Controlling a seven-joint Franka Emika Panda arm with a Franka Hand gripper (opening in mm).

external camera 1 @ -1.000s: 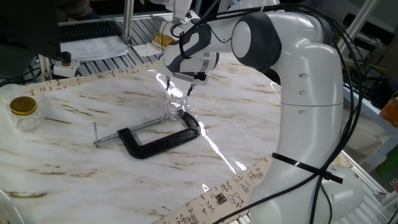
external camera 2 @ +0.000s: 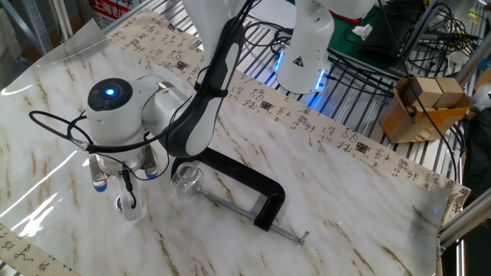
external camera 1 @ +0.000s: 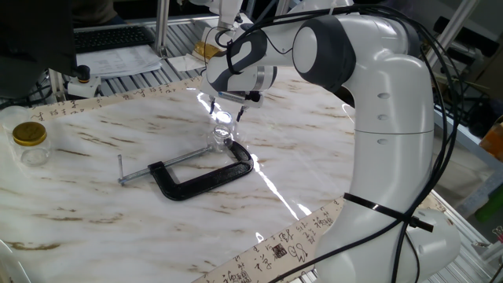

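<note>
A black C-clamp [external camera 1: 206, 182] with a silver screw lies on the marbled table. At its jaw sits a small clear glass or plastic piece [external camera 2: 186, 179], between the frame's end and the screw's tip; whether it is pinched I cannot tell. My gripper [external camera 1: 226, 111] points down, its two fingers standing apart. In the second exterior view the gripper [external camera 2: 124, 177] hangs to the left of the clear piece, with blue-tipped parts on its sides. I see nothing gripped, though glare and a white part below the hand partly obscure the gap.
A clear jar with a gold lid [external camera 1: 30, 135] stands at the table's left side. Behind the table are a keyboard [external camera 1: 112, 38] and papers. An open cardboard box [external camera 2: 423, 107] stands beyond the edge. The front right of the table is bare in the second exterior view.
</note>
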